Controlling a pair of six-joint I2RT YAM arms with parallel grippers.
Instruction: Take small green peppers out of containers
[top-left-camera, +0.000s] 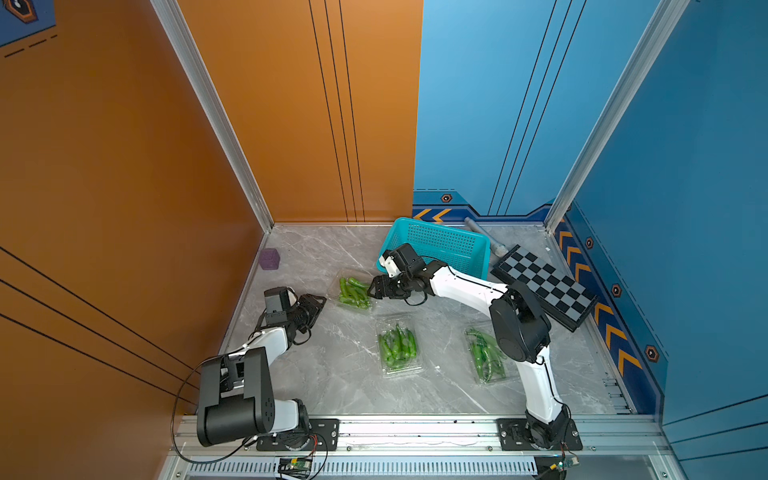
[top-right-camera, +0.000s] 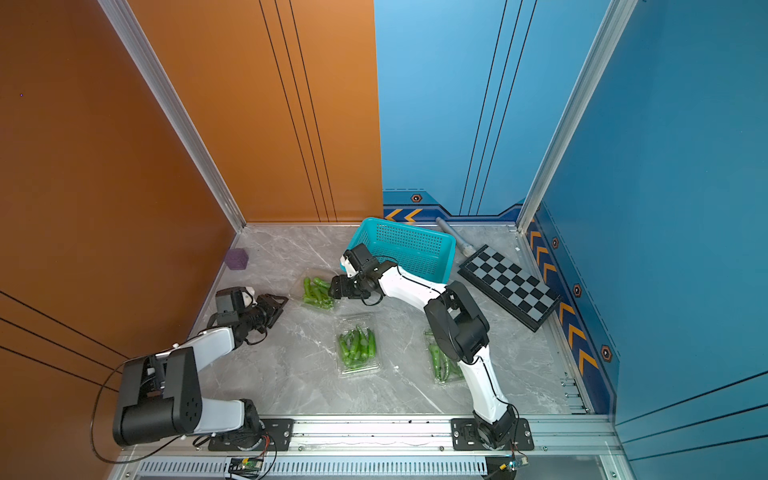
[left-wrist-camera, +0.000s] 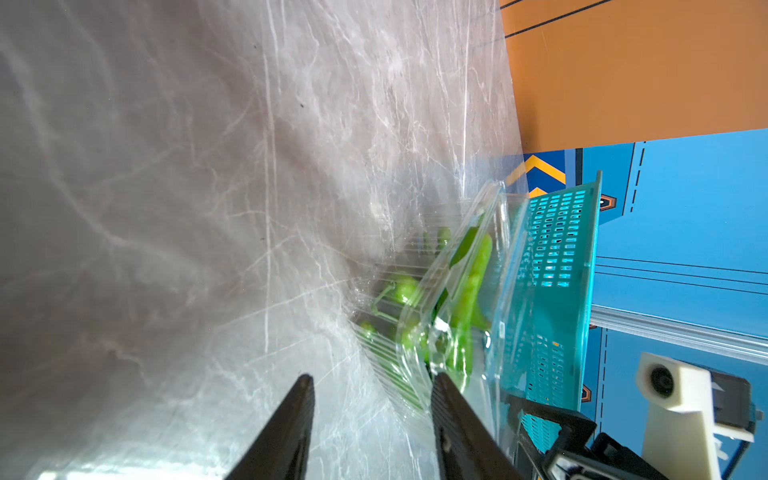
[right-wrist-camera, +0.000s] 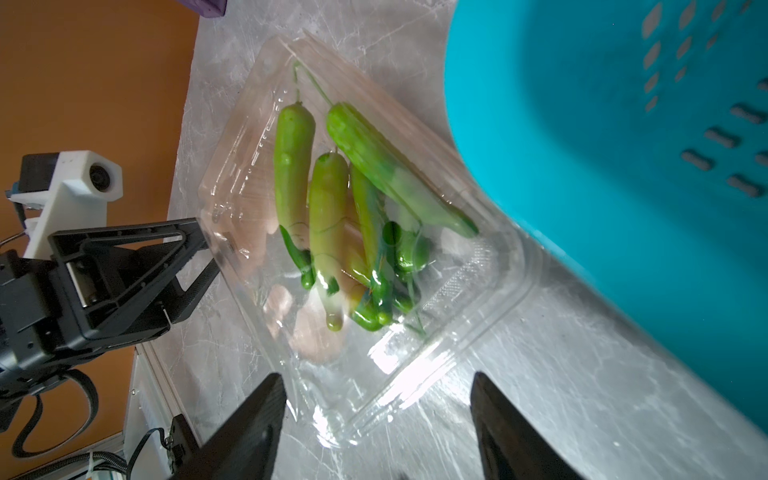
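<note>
A clear plastic container of green peppers lies on the marble table left of the teal basket, its plastic covering the peppers. My left gripper is at the container's left side, tips apart with nothing between them. My right gripper hangs over the container's right side, open and empty. Two more pepper containers lie nearer the front: one in the middle, one on the right, partly behind my right arm in the top right view.
The teal basket stands at the back. A checkered board and a grey rod lie back right. A purple block sits back left. Bare table is at front left.
</note>
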